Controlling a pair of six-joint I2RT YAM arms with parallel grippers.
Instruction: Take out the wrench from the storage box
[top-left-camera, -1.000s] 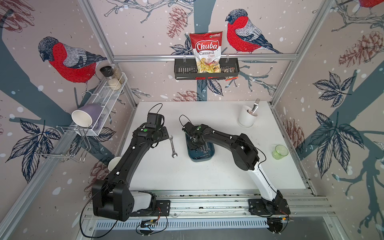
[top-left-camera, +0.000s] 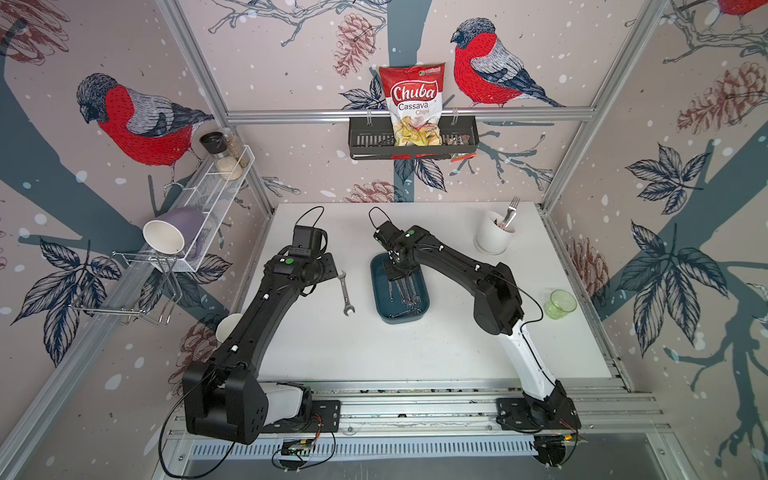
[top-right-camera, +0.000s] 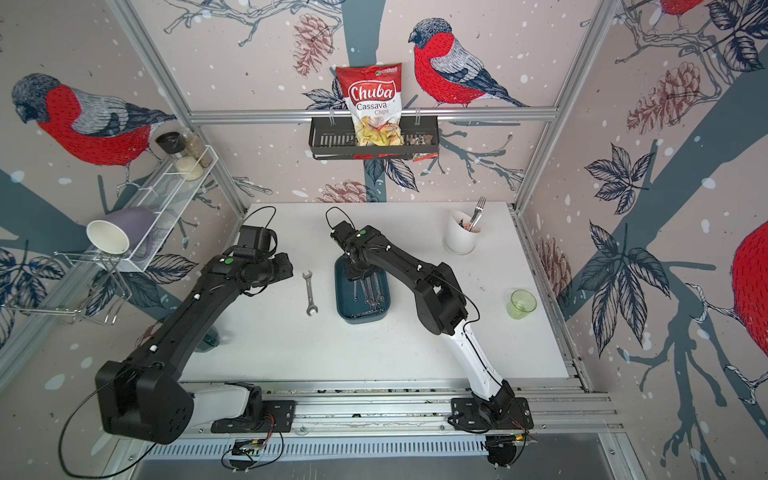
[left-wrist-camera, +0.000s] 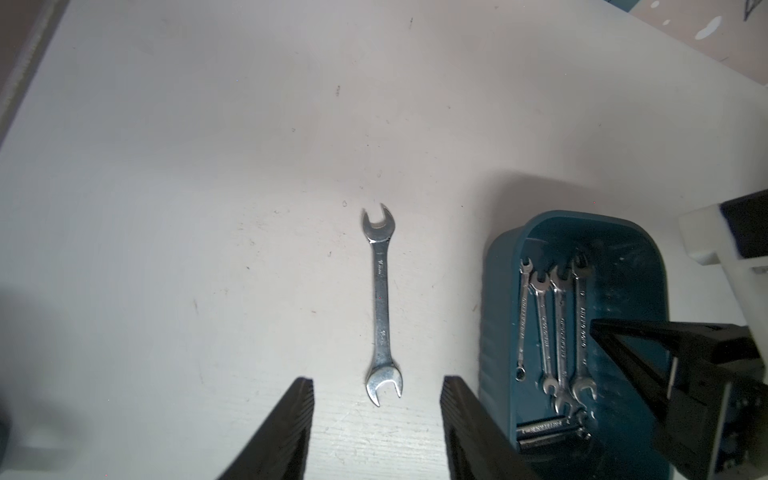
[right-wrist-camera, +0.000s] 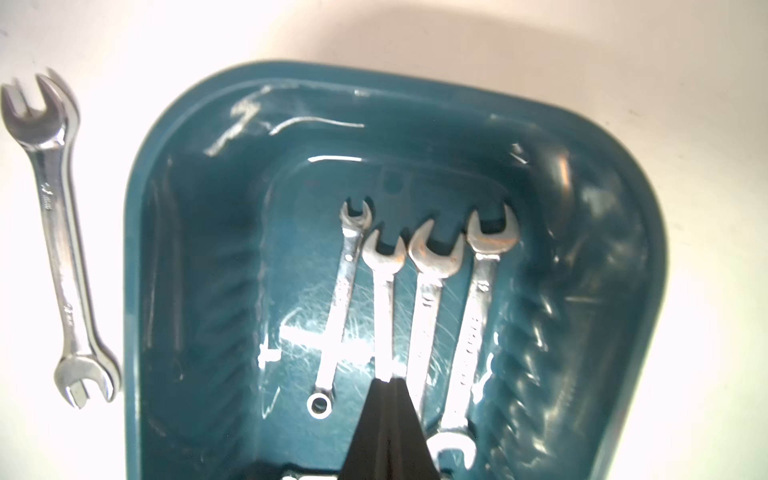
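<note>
A large open-ended wrench (left-wrist-camera: 381, 300) lies on the white table just left of the teal storage box (right-wrist-camera: 649, 264). Inside the box are several combination and open-ended wrenches (right-wrist-camera: 476, 328), side by side, with more lying crosswise at one end. My left gripper is open above the table wrench, its fingers apart with nothing held. My right gripper is over the box's interior, shut, with nothing between its fingertips; its tips overlap the wrenches in the right wrist view.
A white utensil holder (top-left-camera: 493, 237) stands back right and a green glass (top-left-camera: 560, 304) at the right. A wire rack (top-left-camera: 206, 208) with cups hangs on the left wall, and a dark shelf (top-left-camera: 368, 148) with chips on the back wall. The front table is clear but for a teal mug at the left.
My right gripper has risen or moved back from its place in the box, uncovering more of the wrenches. Its fingers missed a wrench in the storage box and closed on nothing. The left arm and the table wrench are unchanged.
</note>
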